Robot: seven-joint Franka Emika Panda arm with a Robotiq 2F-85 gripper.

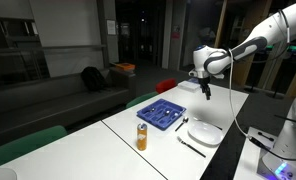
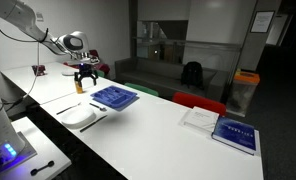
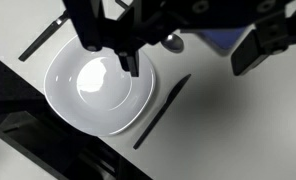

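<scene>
My gripper is open, its two dark fingers wide apart with nothing between them. It hangs above the white table, higher than the plate and cutlery. A white plate point(image 3: 100, 88) lies below, partly under one finger in the wrist view. Beside the plate rests a black knife point(image 3: 162, 111), and another dark utensil point(image 3: 43, 37) lies on the plate's other side. A spoon point(image 3: 173, 43) shows near the blue tray point(image 3: 224, 38), which the gripper partly hides. In exterior view 1 the whole blue tray point(image 1: 160, 114) is visible, with small items in it.
An orange can point(image 1: 142, 137) stands upright on the table near the tray. A white book point(image 2: 200, 119) and a blue book point(image 2: 236, 134) lie at the table's far end in exterior view 2. Much of the white tabletop point(image 2: 148, 145) is bare. Chairs line the edge.
</scene>
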